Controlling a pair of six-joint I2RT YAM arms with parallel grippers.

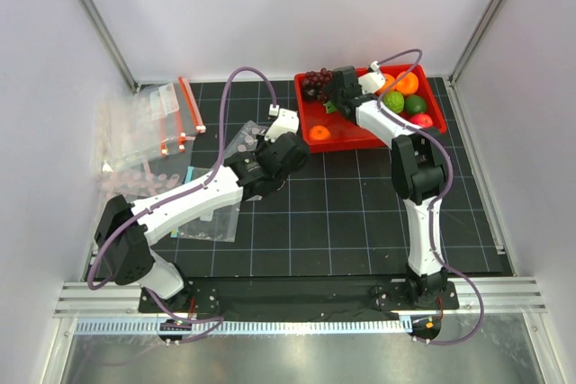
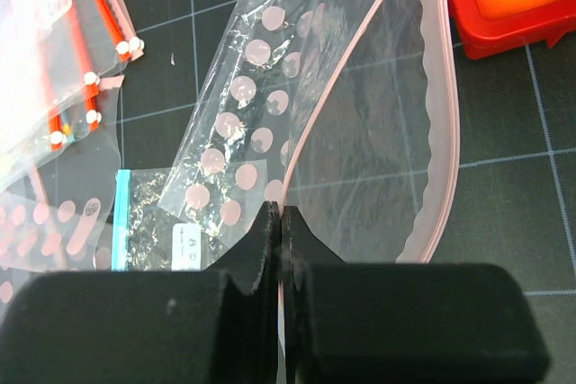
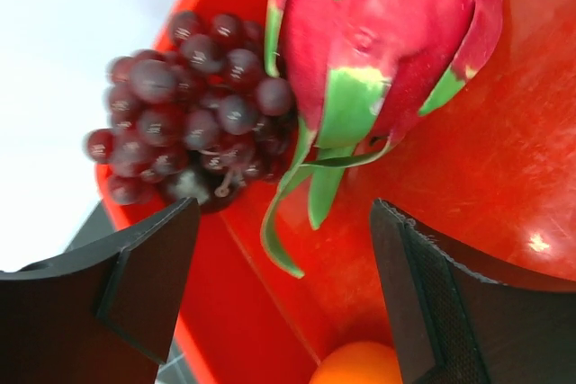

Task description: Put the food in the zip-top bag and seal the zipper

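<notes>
In the left wrist view a clear zip top bag (image 2: 364,132) stands with its pink-edged mouth spread apart. My left gripper is shut on one edge of that mouth. Over the red bin (image 1: 360,143), my right gripper is open, its fingers (image 3: 148,267) apart with nothing gripped. Ahead of them are a pink dragon fruit (image 3: 387,33) with green leaf tips and a bunch of dark grapes (image 3: 193,101) against the bin wall. From above, the right arm hides most of the dragon fruit.
An orange mandarin (image 1: 319,133) lies at the bin's front left. An avocado (image 1: 415,104) and other round fruit fill its right end. More bags with orange sliders (image 1: 192,105) lie at the left. Dark tiled table (image 1: 351,222) is bare in front of the bin.
</notes>
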